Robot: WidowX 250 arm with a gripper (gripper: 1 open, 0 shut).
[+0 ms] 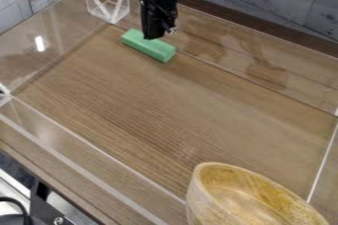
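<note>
My black gripper (144, 20) is at the top of the view, above and behind a green block (149, 44) lying on the wooden table. Whether its fingers are open or shut is too small and dark to tell.
A clear plastic V-shaped piece (106, 2) stands at the back left, near the table edge. A cream-yellow bowl (247, 191) sits at the front right. The middle and back right of the table (172, 111) are clear.
</note>
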